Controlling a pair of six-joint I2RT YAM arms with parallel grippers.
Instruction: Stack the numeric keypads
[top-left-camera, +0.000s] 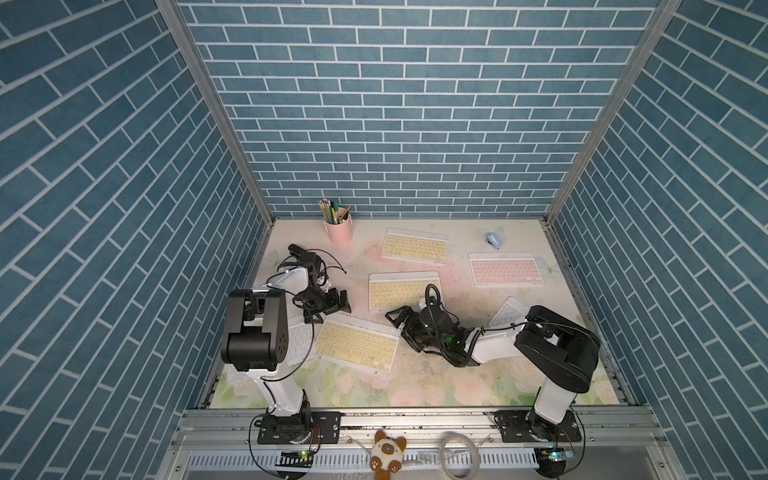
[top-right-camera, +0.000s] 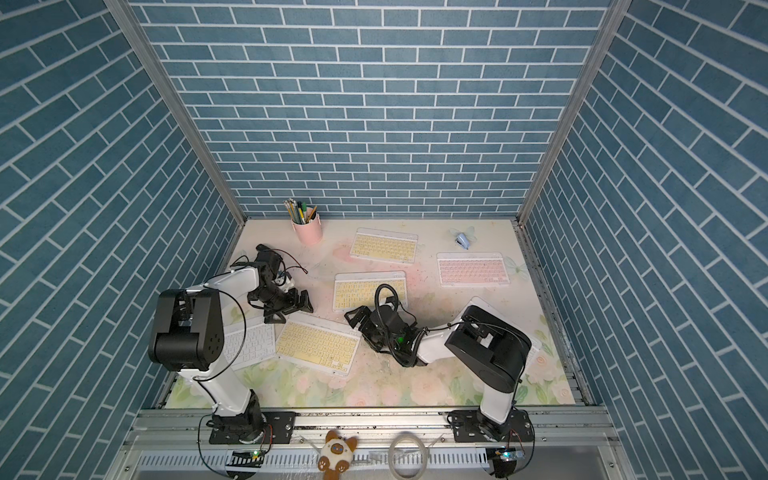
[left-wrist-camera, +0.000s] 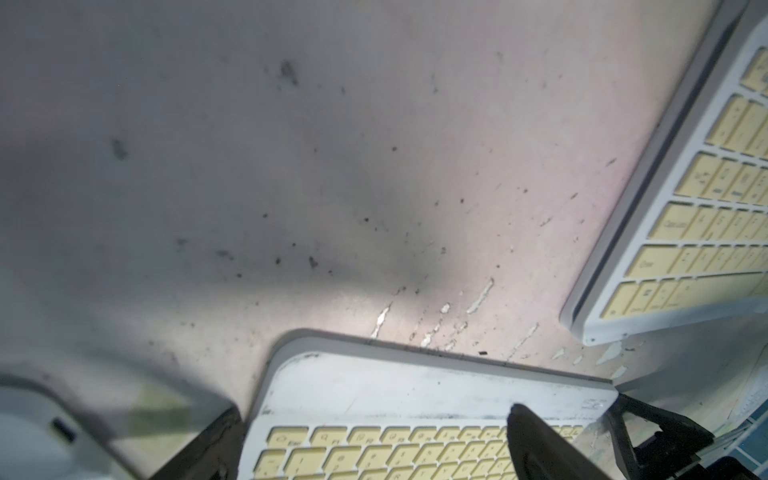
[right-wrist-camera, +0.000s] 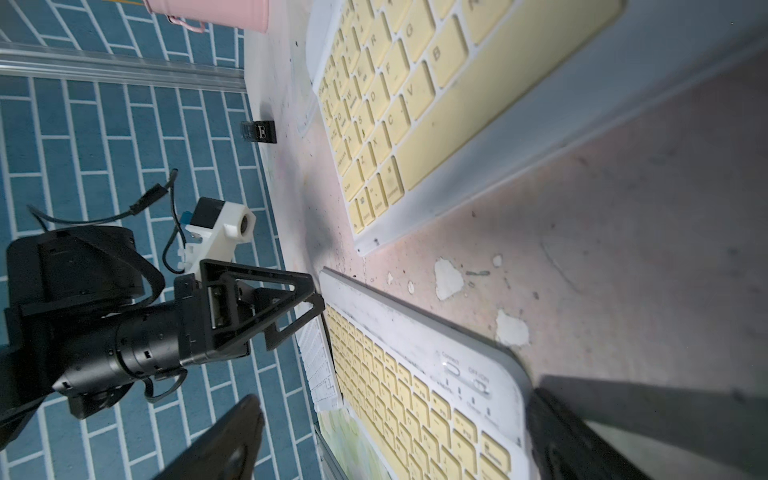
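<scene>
A yellow-keyed keyboard lies at the front middle between my grippers, another just behind it and a third at the back. My left gripper is over the front keyboard's left end, its fingers apart with the keyboard's top edge between them in the left wrist view. My right gripper stands open low at that keyboard's right end, which shows between its fingers. Whether either touches it I cannot tell.
A pink keyboard lies back right, white keyboards at front left and right, partly under the arms. A pink pen cup and small blue object stand at the back.
</scene>
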